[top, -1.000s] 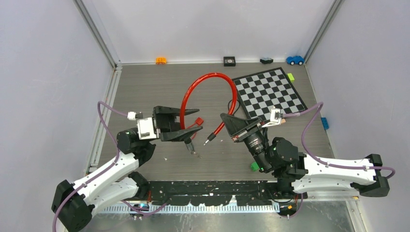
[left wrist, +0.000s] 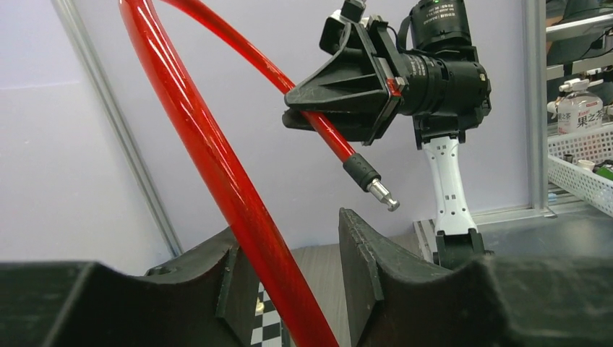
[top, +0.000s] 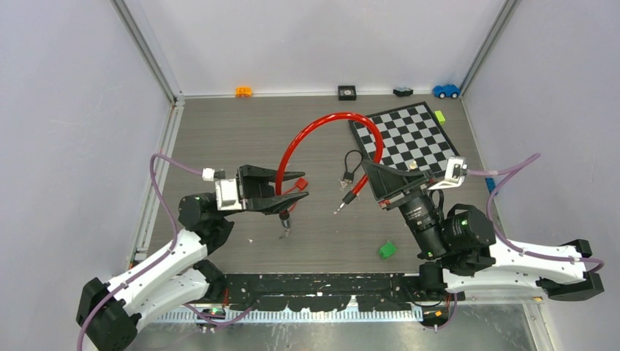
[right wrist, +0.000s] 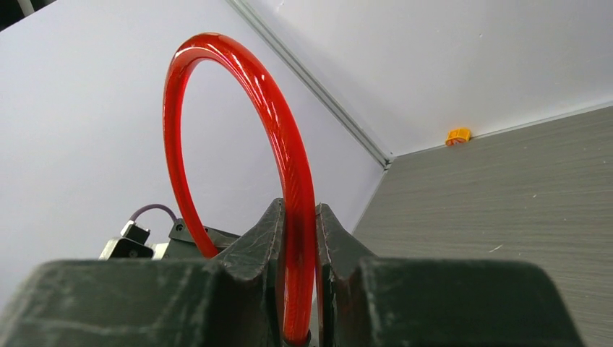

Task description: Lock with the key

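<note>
A bent red cable lock (top: 338,115) arches between the grippers in the top view. My left gripper (top: 298,183) is part open around its left leg, with a lock body and keys (top: 284,223) hanging below. In the left wrist view the red tube (left wrist: 217,173) runs down between the spread fingers. My right gripper is shut on the red tube near its free end; the metal tip (left wrist: 383,194) points down in the left wrist view. A looped black item with keys (top: 349,175) lies on the table.
A checkerboard (top: 409,131) lies back right, with small toys along the back wall, a green block (top: 387,249) at front right and a red object (top: 300,183) behind my left gripper. Bare table surrounds them.
My right gripper has moved right and slightly up in the top view, carrying the cable end and widening the arch. The left gripper is nearly still.
</note>
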